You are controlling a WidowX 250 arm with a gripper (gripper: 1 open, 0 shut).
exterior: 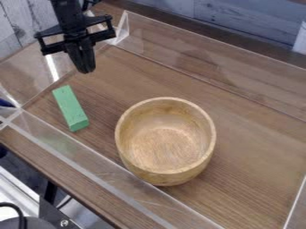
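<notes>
My black gripper [84,66] hangs in the upper left of the camera view, shut, with nothing visible between its fingers. It is above and behind a flat green block [70,107], which lies on the wooden surface, apart from the gripper. A round tan wooden bowl [164,141] stands to the right of the block, in the lower middle.
Clear plastic walls [163,199] border the wooden work surface [227,76]. The back and right of the surface are clear. A cable lies outside the front left edge.
</notes>
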